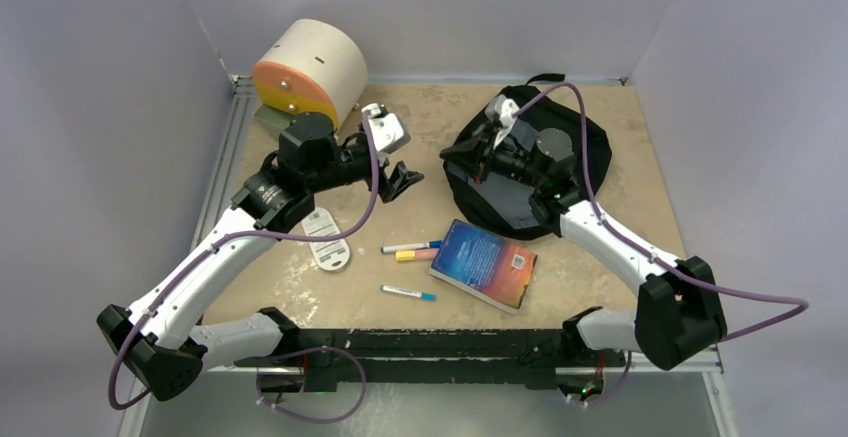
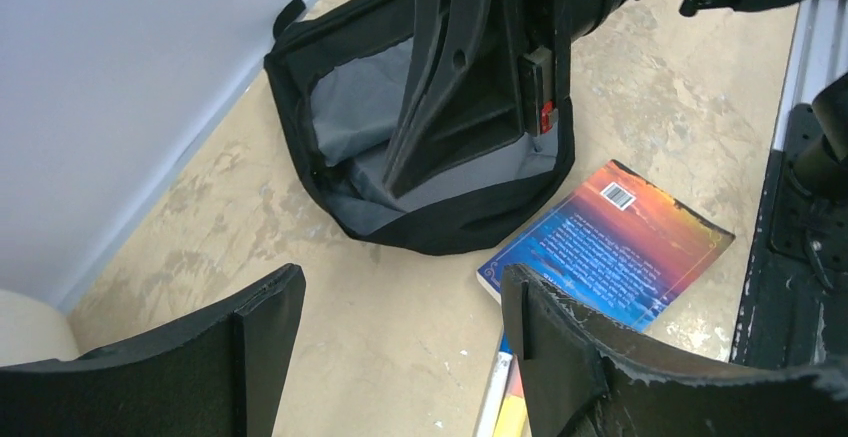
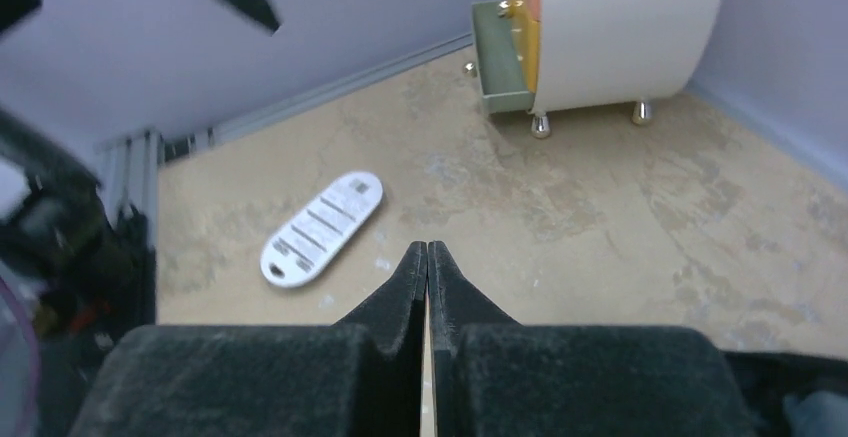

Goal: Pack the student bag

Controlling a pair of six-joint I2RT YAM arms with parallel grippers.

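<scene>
The open black bag [image 1: 480, 197] with grey lining is at the back right; my right gripper [image 1: 455, 157] is over it, shut with nothing visible between its fingertips. My left gripper is open and empty, over the table left of the bag. A blue-orange book [image 1: 482, 262] lies flat in front of the bag, beside markers [image 1: 410, 247], a highlighter [image 1: 413, 255] and a separate marker [image 1: 407, 291], with part of the group possibly under the book.
A white cylindrical container [image 1: 325, 57] with an orange-yellow end stands at the back left. A white flat object [image 1: 325, 238] lies at the left. Walls bound the back and sides. The middle of the table has free room.
</scene>
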